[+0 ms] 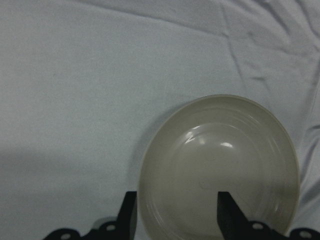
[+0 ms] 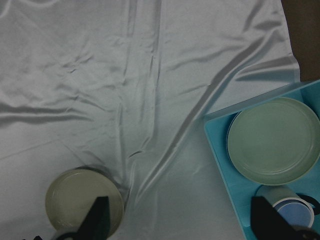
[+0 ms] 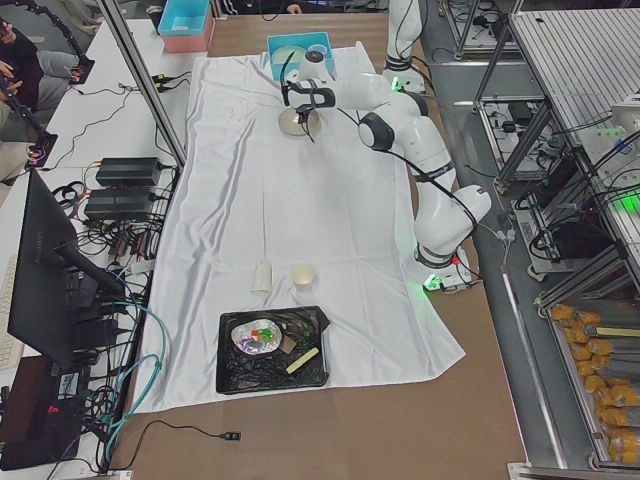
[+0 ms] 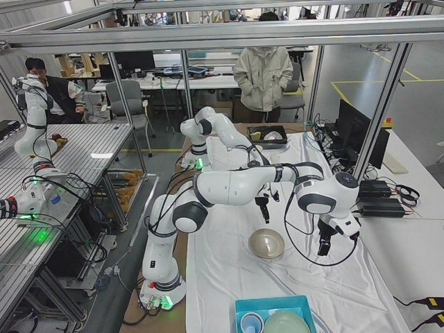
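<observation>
A beige plate (image 4: 266, 243) lies on the white cloth, filling the lower right of the left wrist view (image 1: 215, 155). My left gripper is open over it, with one fingertip near the rim and nothing held. My right gripper stands open, empty. In the right wrist view, the plate (image 2: 75, 200) is at lower left and a teal bin (image 2: 225, 170) at the right, holding a pale green plate (image 2: 272, 140) and a mug with a blue interior (image 2: 295, 214).
A black tray (image 3: 230, 370) with small items sits at the cloth's far end, near a pale cup (image 3: 302, 276) and another pale object (image 3: 262, 278). The cloth's middle is clear. Monitors and cables line one side, outside the cloth.
</observation>
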